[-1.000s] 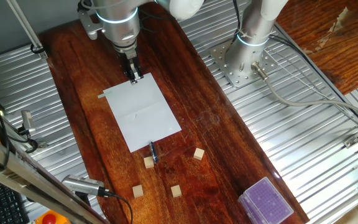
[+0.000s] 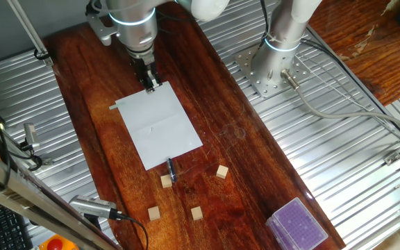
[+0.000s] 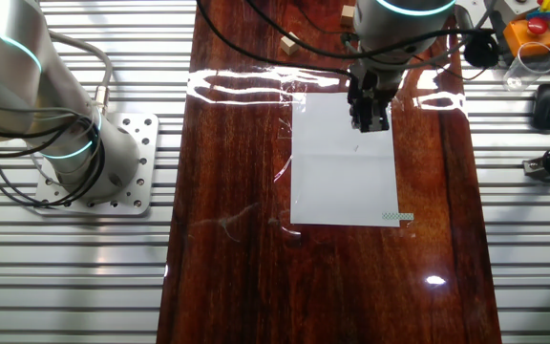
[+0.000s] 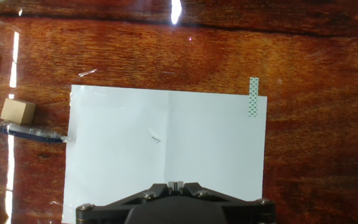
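A white sheet of paper (image 2: 160, 126) lies flat on the dark wooden table, with a small dark scribble (image 4: 156, 139) near its middle. A strip of green-patterned tape (image 4: 253, 96) crosses one edge of the sheet. Over the paper's far end in exterior view 1 hangs my gripper (image 2: 154, 89). The wrist view shows the gripper shut, its fingertips together and nothing visible between them. A dark blue pen (image 4: 33, 133) lies at the opposite end of the sheet, one tip at the paper's edge, close beside a wooden block (image 4: 18, 112).
More small wooden blocks (image 2: 222, 171) (image 2: 197, 213) (image 2: 154, 213) are spread over the near part of the table. A purple-lidded box (image 2: 298, 223) stands at the near right corner. Bare wood (image 2: 221, 104) runs along the paper's right side.
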